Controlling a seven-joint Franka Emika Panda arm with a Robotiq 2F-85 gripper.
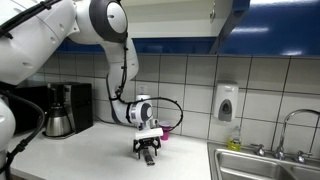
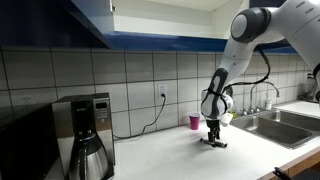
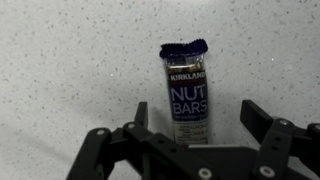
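On the white counter lies a nut bar in a dark blue and brown wrapper, its printed face up. In the wrist view its far end shows whole, while the gripper's body hides the near end. My gripper stands open just above it, one finger on each side of the bar with a gap left and right. From exterior view 1 the gripper points down over the bar. In exterior view 2 the gripper hangs low over the counter, right of centre.
A pink cup stands behind the gripper near the tiled wall. The coffee maker is at the left, the steel sink at the right. Overhead cabinets hang above. Much of the counter is bare.
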